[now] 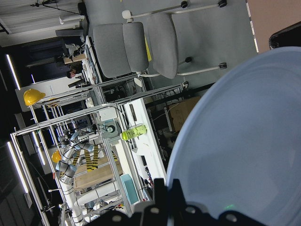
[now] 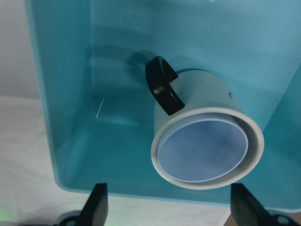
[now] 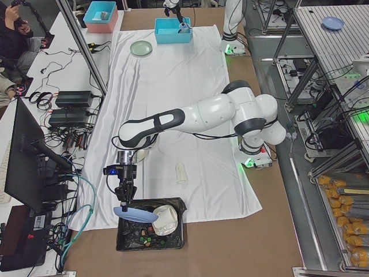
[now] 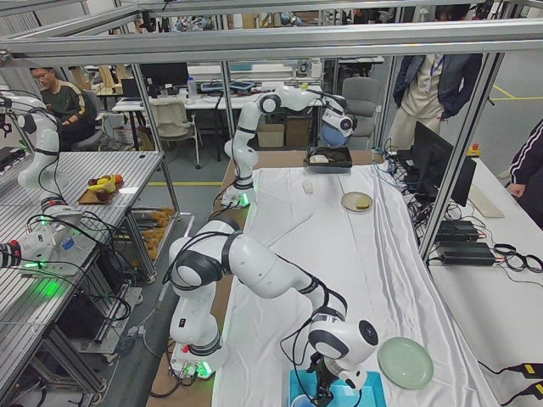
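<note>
My left gripper (image 3: 124, 205) is shut on a blue plate (image 3: 136, 214), held tilted over the black tray (image 3: 125, 240); the plate fills the right of the left wrist view (image 1: 244, 141). The tray also holds a pale round item (image 3: 165, 220) and small scraps. My right gripper is open above a blue bin (image 2: 70, 141); a white mug (image 2: 202, 94) with a black handle lies there, with a light blue cup (image 2: 202, 148) inside it, below and between the fingers.
A green plate (image 3: 140, 48) lies on the white cloth near the blue bin. A beige plate (image 4: 357, 203) and a pale strip (image 3: 181, 172) lie nearer the black tray. The cloth's middle is mostly clear.
</note>
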